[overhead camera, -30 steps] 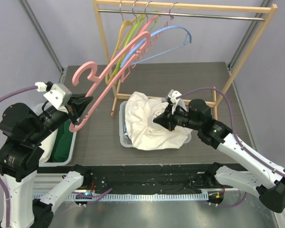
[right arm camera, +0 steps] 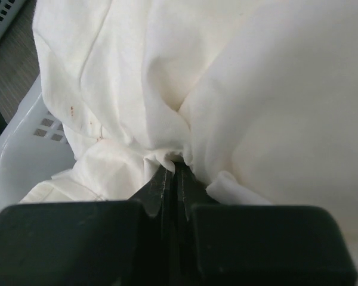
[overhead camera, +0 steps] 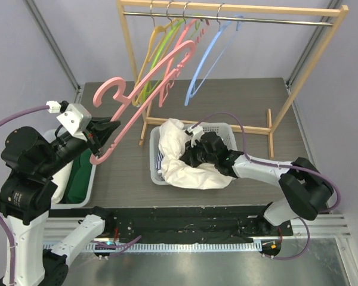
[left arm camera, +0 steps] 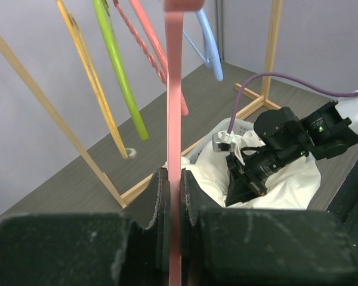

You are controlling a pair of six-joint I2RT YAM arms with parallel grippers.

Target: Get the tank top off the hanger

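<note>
Bare of any garment, a pink hanger (overhead camera: 144,89) is held up at the left by my left gripper (overhead camera: 102,132), which is shut on its bar. In the left wrist view the hanger (left arm camera: 174,119) runs upright between the fingers. A white cloth garment, seemingly the tank top (overhead camera: 194,174), lies bunched in the grey basket (overhead camera: 154,156). My right gripper (overhead camera: 192,156) is down in it, shut on a fold of the white cloth (right arm camera: 107,77). The right fingertips are partly buried, so the garment's full shape is hidden.
Yellow, green, pink and blue hangers (overhead camera: 198,65) hang on the metal rail (overhead camera: 268,20) of a wooden rack at the back. Striped cloth (overhead camera: 159,162) shows at the basket's left side. A second basket with green cloth (overhead camera: 79,179) sits behind the left arm.
My right gripper has moved left and down into the white cloth, which is now bunched around it. The blue hanger has swung round on the rail. The left gripper has barely shifted.
</note>
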